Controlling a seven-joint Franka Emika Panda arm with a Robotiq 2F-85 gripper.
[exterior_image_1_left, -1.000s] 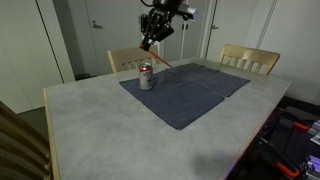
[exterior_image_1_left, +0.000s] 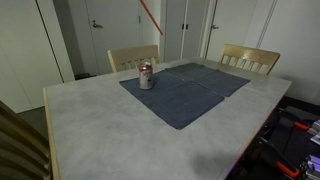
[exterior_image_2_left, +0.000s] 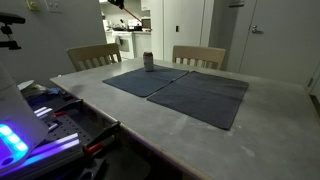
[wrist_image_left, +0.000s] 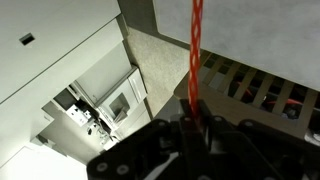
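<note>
A long, thin red-orange stick (wrist_image_left: 195, 50) runs up from between the dark fingertips of my gripper in the wrist view, and the gripper is shut on it. In exterior view 1 only part of the stick (exterior_image_1_left: 150, 16) shows at the top edge; the gripper is out of that frame. High at the upper left of exterior view 2, the stick (exterior_image_2_left: 128, 12) slants in the air, well above the table. A can-like container (exterior_image_1_left: 146, 76) with a reddish and pale side stands upright on a dark cloth, apart from the stick.
Dark grey-blue cloths (exterior_image_1_left: 185, 103) lie on the pale table (exterior_image_1_left: 95, 125). Wooden chairs (exterior_image_2_left: 200, 57) stand along its sides. The table's near left part in exterior view 1 is bare.
The arm has risen from above the can and out of the top of exterior view 1, carrying the stick up with it. The can now stands without the stick close to its top.
</note>
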